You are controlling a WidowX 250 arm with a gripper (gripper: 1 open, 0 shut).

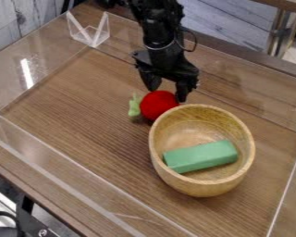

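My black gripper (166,81) hangs from the top centre of the view, its fingers open just above a red round object (158,104) with a green tip at its left, probably a toy vegetable. Whether the fingers touch it is unclear. To the lower right, a wooden bowl (231,130) holds a green block (199,156).
A wooden table (77,139) fills the view, with clear room on the left. Small clear plastic pieces sit at the upper left and left edge. A raised wooden edge runs along the top right.
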